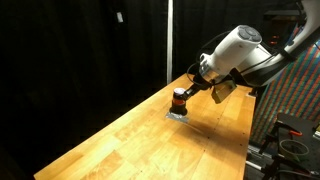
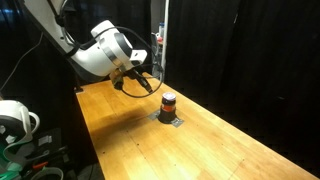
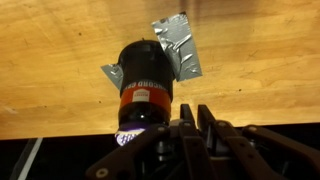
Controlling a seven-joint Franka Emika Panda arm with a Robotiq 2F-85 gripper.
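Observation:
A dark cylinder with a red band and a pale top stands upright on the wooden table, on strips of silver tape. In the wrist view the same cylinder fills the left of centre, its top towards the lower edge. My gripper is beside it, to its right in that view. Its fingers are part open with a narrow gap, and nothing shows between them. From the second exterior side, the gripper hangs above the table, behind and left of the cylinder, apparently clear of it.
Bare table spreads out in front of and to the left of the cylinder. Black curtains hang behind the table. Dark equipment stands off the table's right side.

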